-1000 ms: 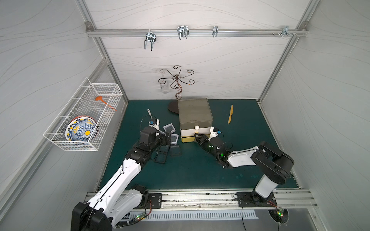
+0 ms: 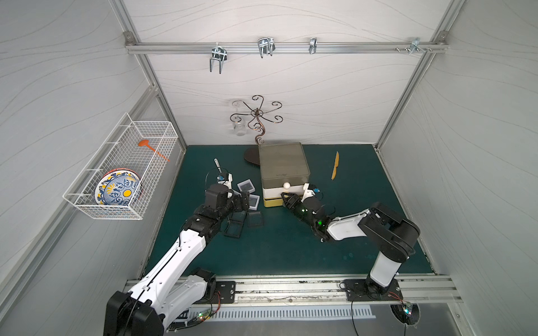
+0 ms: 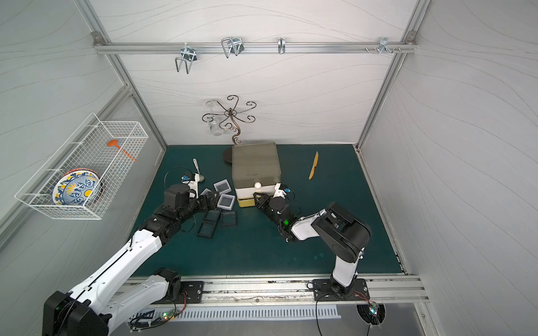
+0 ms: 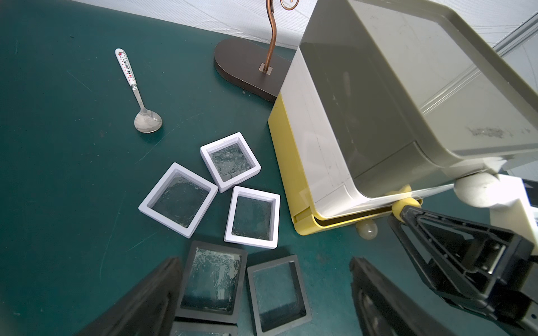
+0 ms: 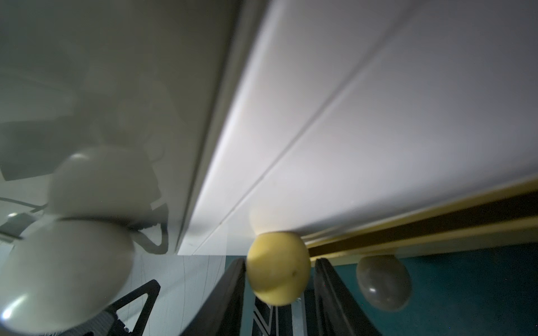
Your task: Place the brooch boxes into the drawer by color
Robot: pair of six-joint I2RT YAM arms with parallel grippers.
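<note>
The drawer cabinet (image 2: pixel 284 162) has a grey upper part, a white drawer front (image 5: pixel 358 128) and a yellow bottom drawer (image 4: pixel 288 168). A dark gap shows above the yellow drawer's front. At the white front, my right gripper has one finger on each side of the yellow knob (image 5: pixel 277 268); whether both press on it is unclear. Three white-framed boxes (image 4: pixel 252 217) lie left of the cabinet. Dark-framed boxes (image 4: pixel 213 278) lie nearer the front, one cut off at the view's lower edge. My left gripper hangs open over the boxes, empty.
A white knob (image 5: pixel 67 274) and a grey knob (image 5: pixel 384 282) flank the yellow one. Behind stands a curled metal rack (image 2: pixel 257 114) on a dark base. A spoon (image 4: pixel 143 106) lies left, a yellow knife (image 2: pixel 335 165) right. The front of the table (image 2: pixel 280 252) is otherwise clear.
The right arm has shifted slightly, its elbow moving left and its gripper a little toward the back and left at the yellow knob. The left arm and the boxes look unmoved.
</note>
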